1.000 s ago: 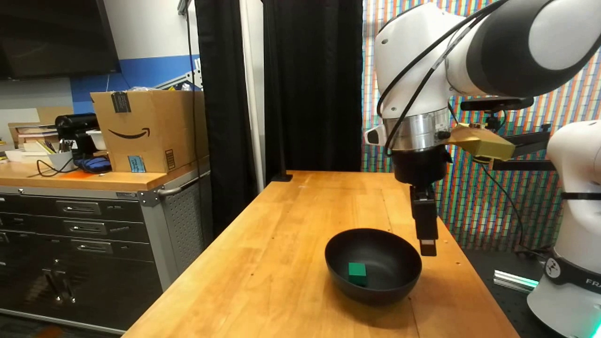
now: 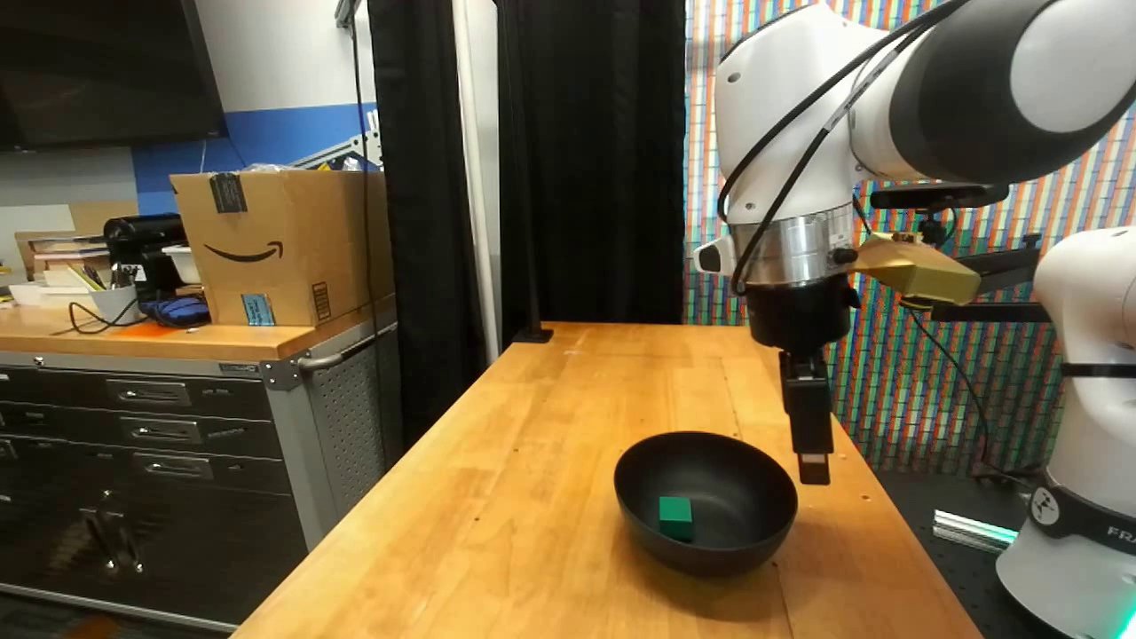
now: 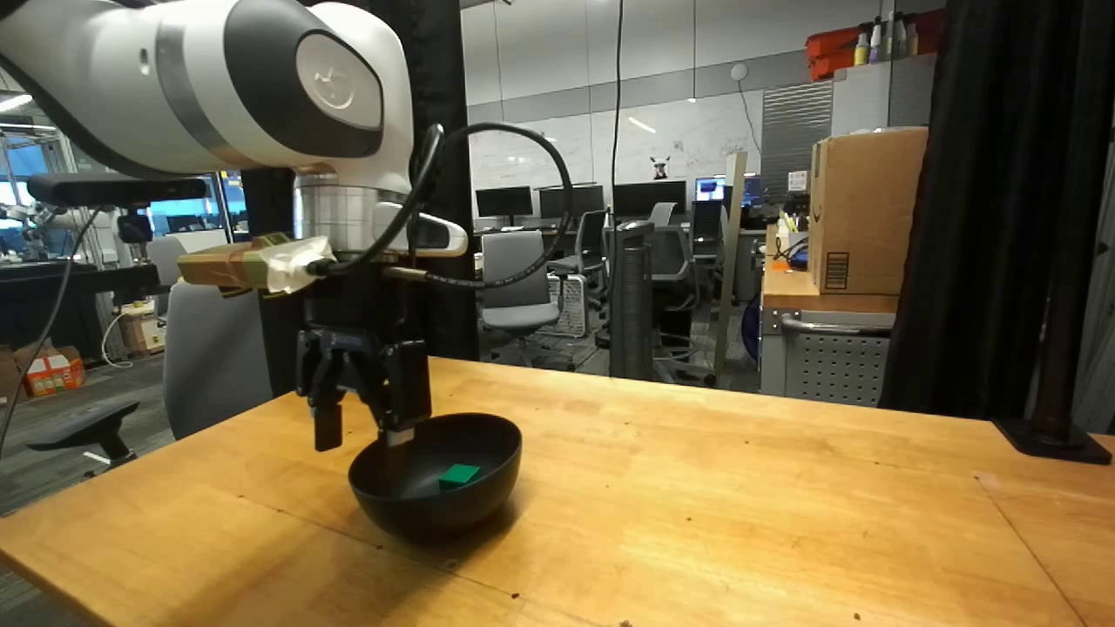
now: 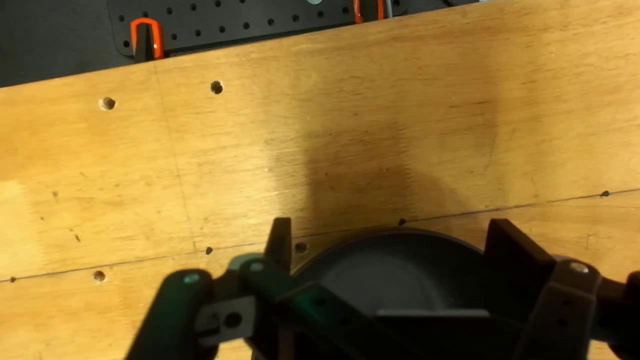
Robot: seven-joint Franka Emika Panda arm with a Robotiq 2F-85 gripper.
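A black bowl [image 2: 745, 500] stands upright on the wooden table, with a green block [image 2: 675, 517] lying inside it. Exterior view 2 shows the same block [image 3: 459, 476] resting on the bowl's floor. My gripper [image 3: 361, 438] hangs at the bowl's rim, on the side nearer the robot base, its fingers spread wide and empty. From the wrist, part of the bowl [image 4: 384, 270] appears between and below the open fingers; the block is out of sight there, hidden by the gripper or beyond the frame.
Bare table [image 3: 732, 502] surrounds the bowl. Along the table's edge by the robot base sit an orange clamp [image 4: 147, 36] and a black perforated plate [image 4: 258, 21]. A cardboard box [image 2: 282, 245] stands on a separate bench, well away.
The arm and gripper have shifted slightly to the right in exterior view 1. Bowl and green block have stayed in place.
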